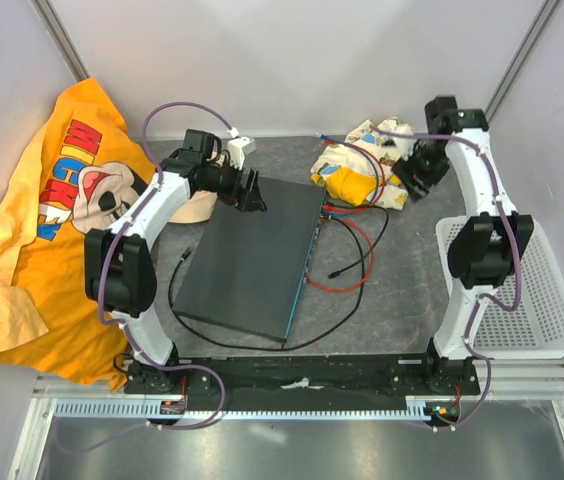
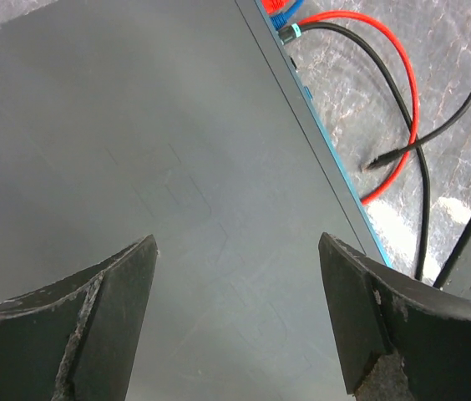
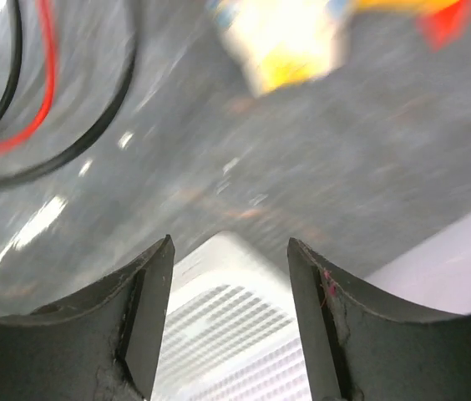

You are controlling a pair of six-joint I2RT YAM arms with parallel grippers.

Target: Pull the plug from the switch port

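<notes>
The dark flat switch (image 1: 242,265) lies in the middle, with red, blue and black cables at its right edge. A black connector (image 2: 290,33) sits at that edge, near blue and red plugs. A loose black cable end (image 2: 382,160) lies on the floor beside it. My left gripper (image 1: 247,195) is open above the switch's upper part, nothing between its fingers. My right gripper (image 1: 417,180) is open and blurred, right of the cables above bare floor, with nothing between its fingers.
An orange cloth (image 1: 32,250) covers the left side. A yellow-white cloth (image 1: 347,182) lies at the back. A white basket (image 1: 542,300) stands at the right. Grey floor (image 1: 412,290) is strewn with cables between switch and basket.
</notes>
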